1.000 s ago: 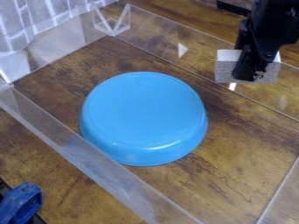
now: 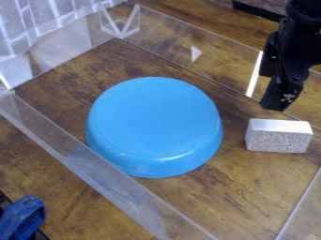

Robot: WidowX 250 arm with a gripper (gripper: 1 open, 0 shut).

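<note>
A light speckled rectangular block [image 2: 279, 136] lies on the wooden floor of the clear-walled bin, to the right of an upturned blue round bowl [image 2: 154, 125]. Above the block, at the upper right, my black gripper [image 2: 279, 92] is open, apart from the block, with nothing seen held in it.
Clear walls [image 2: 94, 173] enclose the wooden area. A blue object [image 2: 19, 217] sits outside at the lower left, and white cloth [image 2: 38, 28] at the upper left. The floor behind and in front of the bowl is clear.
The block was held up in the gripper earlier; now it lies on the floor below, released. The bowl has not moved.
</note>
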